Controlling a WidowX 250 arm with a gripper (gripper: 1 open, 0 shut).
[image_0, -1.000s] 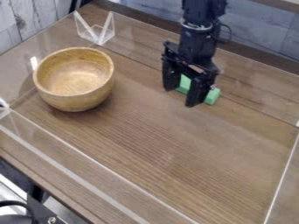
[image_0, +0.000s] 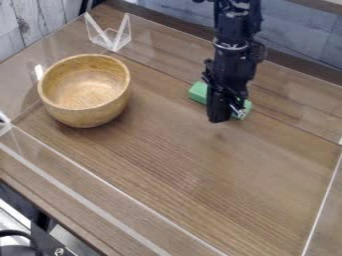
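Observation:
The black gripper (image_0: 218, 108) hangs from the top centre down over a green sponge-like block (image_0: 238, 106) lying on the wooden table (image_0: 174, 190). Its tip is in front of or against the block and covers part of it. The gripper looks shut, with nothing visible between its fingers, though the dark parts are hard to make out.
A round wooden bowl (image_0: 83, 82) sits on the left. A clear plastic V-shaped object (image_0: 107, 32) stands at the back left. The front and right of the table are clear.
Compared with a second ago, the gripper's lower part has narrowed and changed angle over the green block. The bowl has not moved.

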